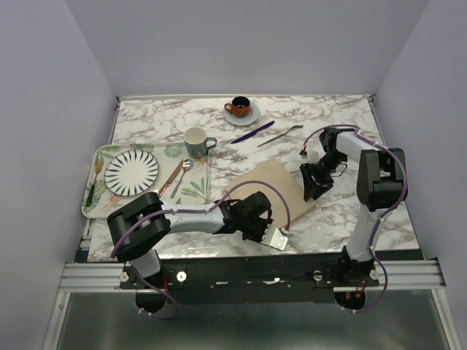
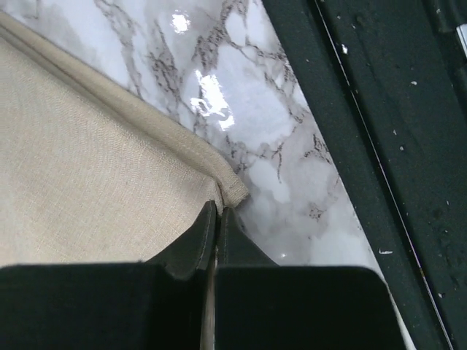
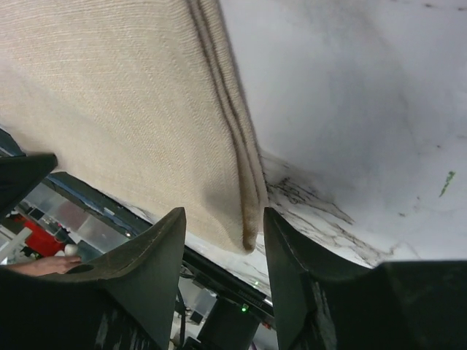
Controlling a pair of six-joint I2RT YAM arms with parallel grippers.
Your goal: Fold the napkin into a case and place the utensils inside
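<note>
The beige napkin [image 1: 270, 179] lies on the marble table with a narrow folded band along an edge, seen in the left wrist view [image 2: 87, 160] and right wrist view [image 3: 146, 109]. My left gripper is shut at that band's corner, by the table's front edge; any cloth between its tips is hard to make out. My right gripper is open over the napkin's right folded corner, a strip of cloth lying between its fingers. A purple knife [image 1: 252, 133] and a silver utensil [image 1: 279, 135] lie behind the napkin.
A floral tray [image 1: 109, 208] at the left holds a striped plate [image 1: 131, 172], fork and other utensils. A grey mug [image 1: 195, 142] and an orange cup on a saucer [image 1: 239, 108] stand at the back. The table's dark front edge runs close by my left gripper.
</note>
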